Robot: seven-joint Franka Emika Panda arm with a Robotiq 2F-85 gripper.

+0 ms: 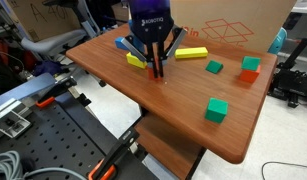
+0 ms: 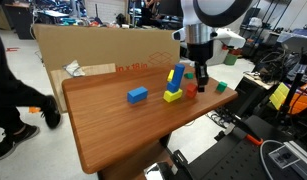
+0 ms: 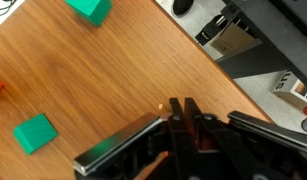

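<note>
A red block stands on the wooden table, partly hidden by the fingers of my gripper. The fingers are closed beside it, low over the table. From the side, the same red block shows below the gripper. In the wrist view the gripper has its fingertips close together, and the block is mostly hidden, with only a dark reddish patch between the fingers.
Towards the far right, a green block sits on another red block. Separate green blocks lie at the right front and farther back. A yellow block lies behind the gripper. A blue block rests left of centre; table beyond it is clear.
</note>
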